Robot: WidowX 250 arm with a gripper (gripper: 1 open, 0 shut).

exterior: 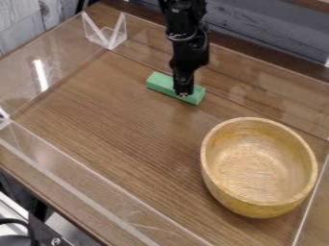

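Note:
A green bar (164, 85) lies on the wooden table (103, 135) in the upper middle. My black gripper (183, 88) comes down from the top onto its right half, its tip at or just over the bar's top. The fingers look closed together; whether anything is between them is hard to see, and the bar is not visibly held.
A large yellow bowl (257, 168) stands at the lower right. A clear plastic piece (106, 31) is at the upper left near the table's back. The left and middle of the table are otherwise clear.

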